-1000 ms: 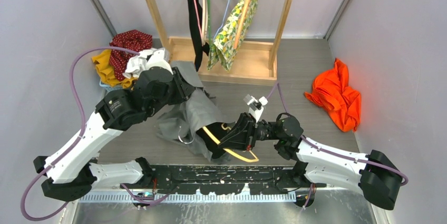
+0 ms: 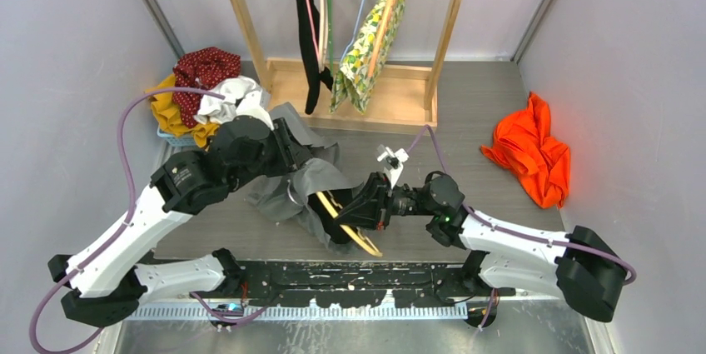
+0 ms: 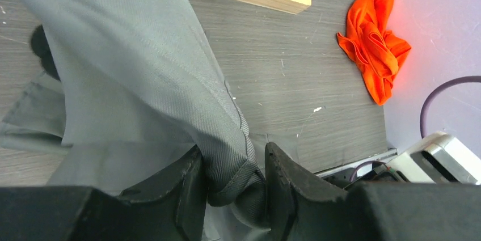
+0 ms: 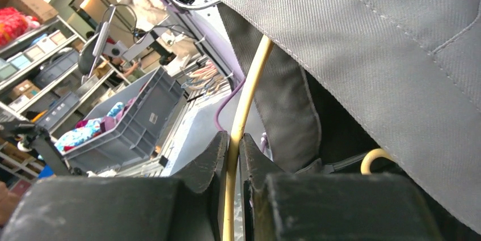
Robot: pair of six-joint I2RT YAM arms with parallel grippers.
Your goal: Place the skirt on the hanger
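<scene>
The grey skirt hangs from my left gripper, with a bunched fold of it between the fingers in the left wrist view. My right gripper is on the light wooden hanger. In the right wrist view the hanger's rod runs up between the fingertips, and its upper part passes behind the edge of the skirt. Inside the skirt's dark opening shows a curved wooden end. Most of the hanger is hidden by cloth and gripper.
A wooden rack at the back carries a patterned garment and a black one. An orange cloth lies at the right. A basket of clothes stands at the back left. Floor between rack and orange cloth is clear.
My right gripper has shifted left with the hanger, whose near end is now closer to the skirt. My left gripper has moved slightly. The skirt's opening has shifted a little.
</scene>
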